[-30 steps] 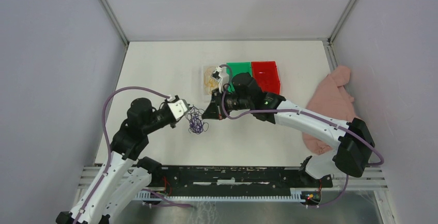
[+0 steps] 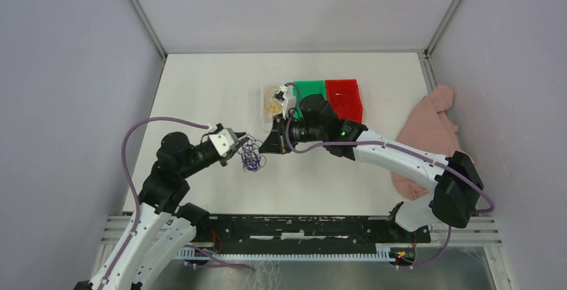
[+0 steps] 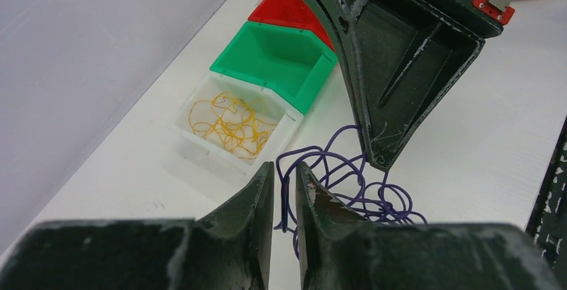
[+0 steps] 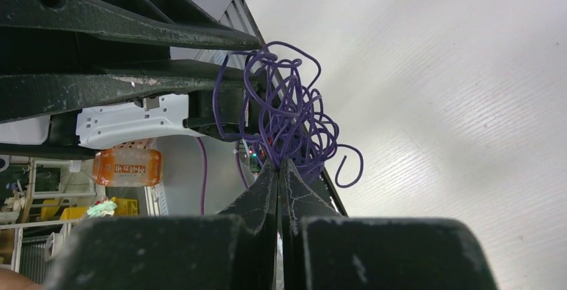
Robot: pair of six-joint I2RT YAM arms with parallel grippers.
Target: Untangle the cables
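Observation:
A tangled bundle of purple cables [image 2: 252,158] hangs in the air between both grippers. My left gripper is shut on a loop of it; in the left wrist view the strands [image 3: 374,203] dangle to the right of its fingertips, beside the other gripper. My right gripper is shut at the lower end of the knot in the right wrist view, with strands touching its tips; whether any are pinched between them is hard to tell.
At the back stand a white box [image 3: 194,136] of yellow strands, a green bin [image 3: 274,56] and a red bin [image 2: 344,99]. A pink cloth [image 2: 424,143] lies at the right. The table's front and left are clear.
Over the last second the left arm and the cable bundle have shifted slightly to the left in the top view. The right arm has moved very little.

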